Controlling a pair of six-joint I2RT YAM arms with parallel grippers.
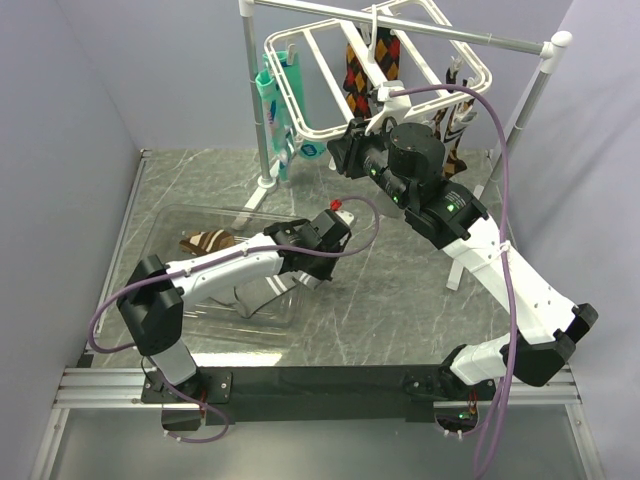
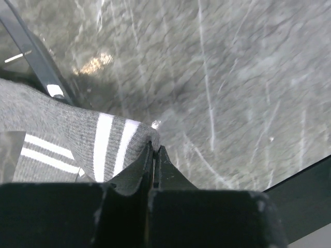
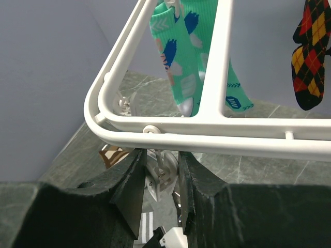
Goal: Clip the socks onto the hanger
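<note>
A grey sock with white stripes (image 2: 98,139) has its end pinched in the tips of my shut left gripper. From there it stretches back over the rim of the clear bin (image 1: 215,330). The white hanger (image 3: 248,125) hangs from the rail at the upper right. My right gripper is shut around a pale clip (image 3: 161,173) under the hanger's front corner. Teal socks (image 3: 181,67) and a black, red and yellow argyle sock (image 3: 313,62) hang from the hanger. My left arm hides part of the bin.
Inside the bin lie another grey striped sock (image 2: 46,160) and a brown striped sock (image 1: 208,241). Patterned socks (image 1: 455,125) hang on the hanger's right side. The floor right of the bin is clear.
</note>
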